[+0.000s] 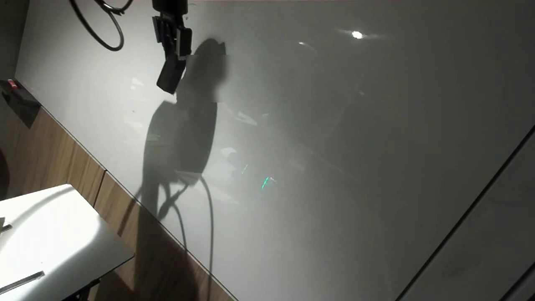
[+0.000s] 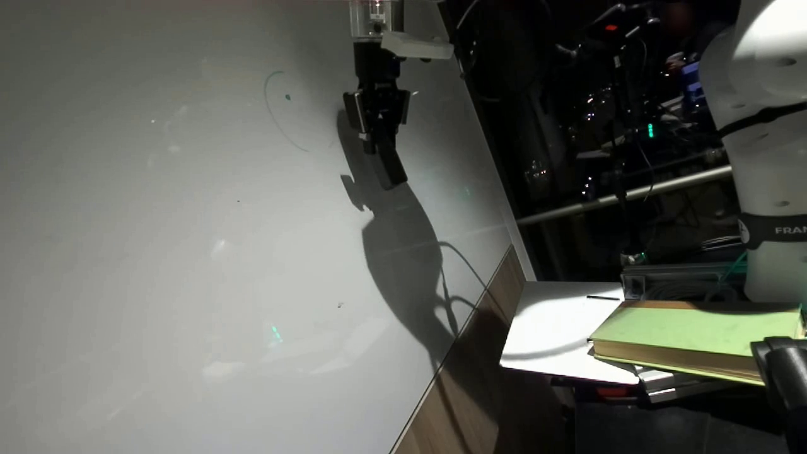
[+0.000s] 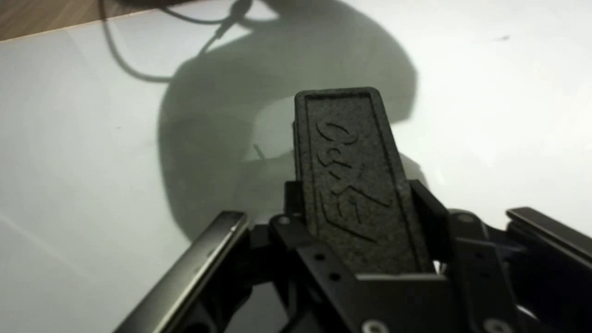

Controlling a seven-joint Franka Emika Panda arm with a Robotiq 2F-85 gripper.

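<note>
Held in my gripper is a dark grey block-shaped eraser with raised lettering and a rimmed edge. The fingers grip it from both sides, and its far end sticks out beyond them. In exterior view 1 the gripper hangs at the top left, the eraser slanting down from it. Exterior view 2 has the same eraser in front of the whiteboard. Whether the eraser touches the board cannot be told. A thin curved marker line shows on the board in exterior view 2.
A wooden strip borders the board. Beside it stands a small white table, with a green book at its side in exterior view 2. A dark holder with a red item sits at the board's edge. Most of the board is clear.
</note>
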